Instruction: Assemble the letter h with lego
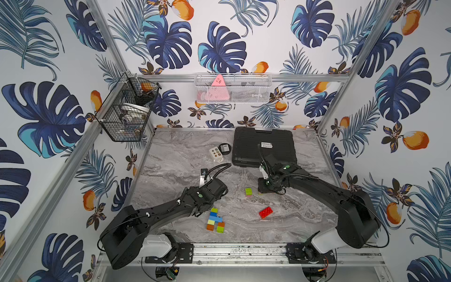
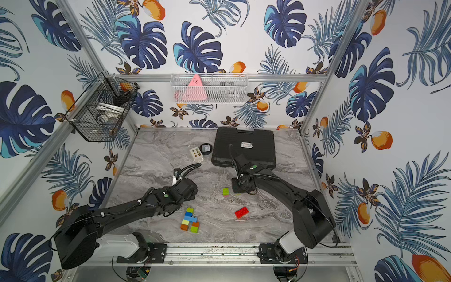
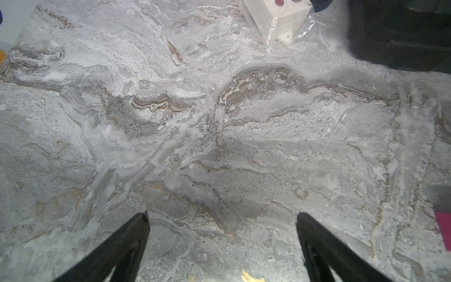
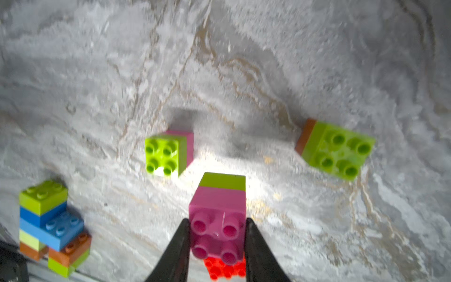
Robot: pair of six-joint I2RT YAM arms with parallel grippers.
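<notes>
A pink brick with green sits between the fingers of my right gripper, held above the table. In the right wrist view, a green-and-pink stack and a green-and-orange stack stand beyond it, a red brick is partly hidden below it, and a multicoloured assembly lies at lower left. My left gripper is open above bare marble, left of centre on the table.
A black case lies at the back right, with a bagged white object and dark round item beside it. The back left table is clear.
</notes>
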